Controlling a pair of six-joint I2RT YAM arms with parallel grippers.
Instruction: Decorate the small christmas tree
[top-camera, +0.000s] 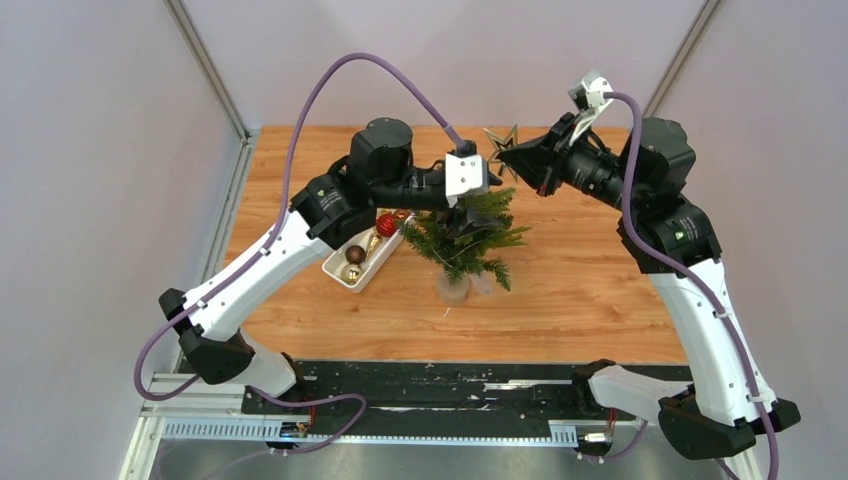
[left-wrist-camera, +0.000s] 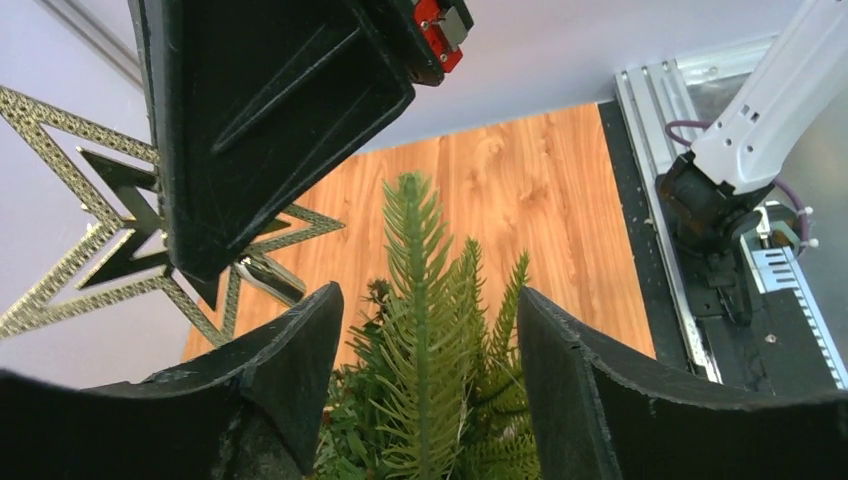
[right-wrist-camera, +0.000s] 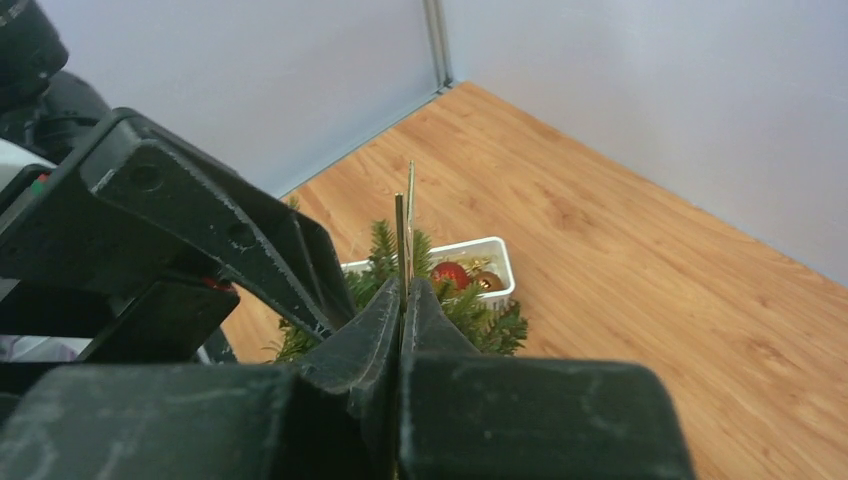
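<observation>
The gold open-framed star (left-wrist-camera: 98, 285) is pinched edge-on in my right gripper, whose fingers are shut on it. In the top view, star (top-camera: 511, 133) and right gripper hang behind the treetop. The small green tree (top-camera: 470, 250) stands upright in a pale base on the table. My left gripper is open, with a finger on either side of the tree's top shoot (left-wrist-camera: 417, 250); both fingers look clear of it. A black finger (left-wrist-camera: 270, 130) of the right gripper looms close in the left wrist view.
Left of the tree, a white tray (top-camera: 357, 290) holds a red ball (top-camera: 386, 225), a brown ball (top-camera: 355, 254), a gold ball (top-camera: 351, 273) and other ornaments. Both grippers are very close together above the tree. The table's right side is clear.
</observation>
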